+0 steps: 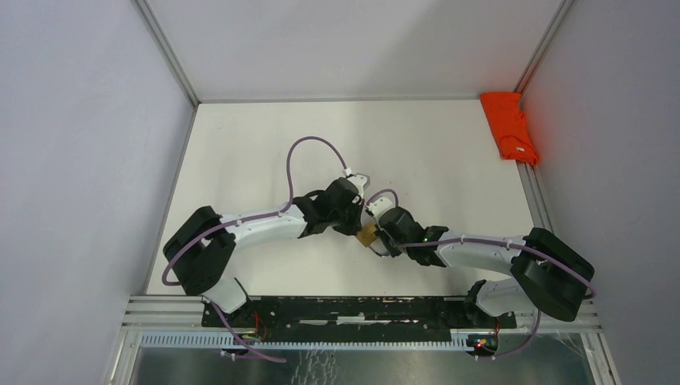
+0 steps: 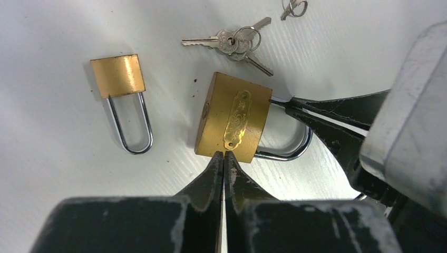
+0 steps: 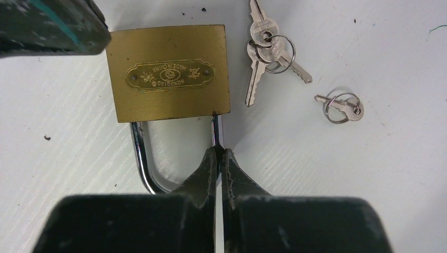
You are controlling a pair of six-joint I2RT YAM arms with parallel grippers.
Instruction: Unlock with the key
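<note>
A large brass padlock [image 2: 221, 110] lies on the white table between both grippers, its steel shackle pointing right in the left wrist view. My left gripper is shut, its tips at the padlock's lower edge in that view; what is between them cannot be made out. My right gripper is shut, its tips at one leg of the shackle. Several keys on a ring [image 2: 227, 42] [image 3: 266, 37] lie beside the padlock, with a smaller key on a ring [image 3: 345, 108] apart from them.
A small brass padlock [image 2: 117, 74] lies on the other side of the large one. A folded orange cloth [image 1: 507, 124] is at the back right. The back and left of the table [image 1: 257, 144] are otherwise clear.
</note>
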